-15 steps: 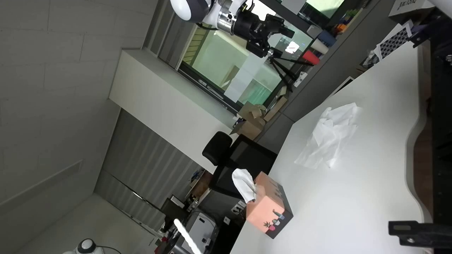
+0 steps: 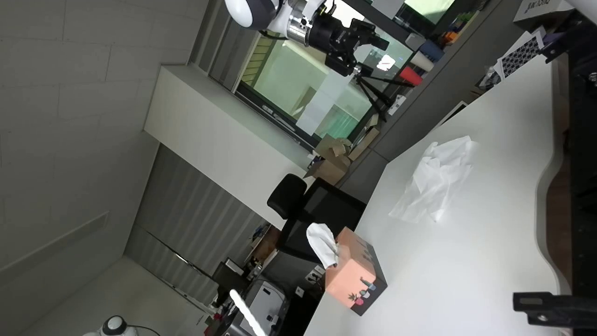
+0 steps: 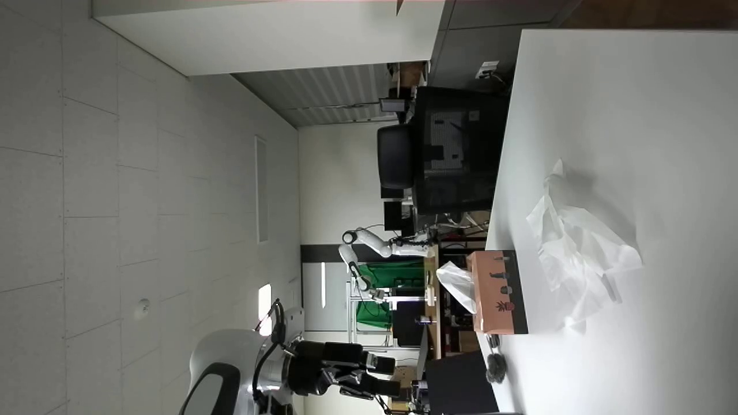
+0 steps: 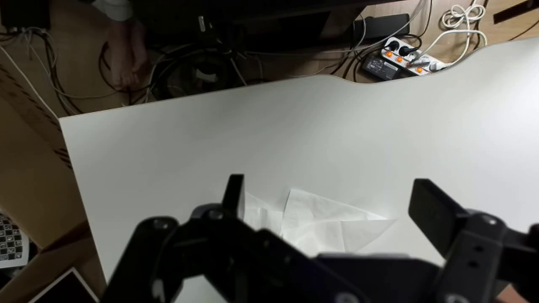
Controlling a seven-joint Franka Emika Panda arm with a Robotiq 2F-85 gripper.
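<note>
A crumpled white tissue [image 2: 439, 179] lies loose on the white table; in the wrist view the tissue [image 4: 328, 222] shows below and between the fingers. Beside it stands an orange tissue box [image 2: 352, 269] with a dark base, a white tissue [image 2: 322, 244] poking from its top. My gripper [image 2: 372, 50] hangs well above the table, clear of both. In the wrist view the black fingers [image 4: 435, 212] stand wide apart with nothing held between them. The second exterior view has the gripper [image 3: 394, 376] near its bottom edge.
Most of the white table [image 3: 657, 124] is bare. Behind it is a black office chair [image 3: 456, 148]. A power strip [image 4: 412, 58] and cables lie on the floor past the table's wavy edge. A small dark fuzzy object [image 3: 496, 366] rests by the box.
</note>
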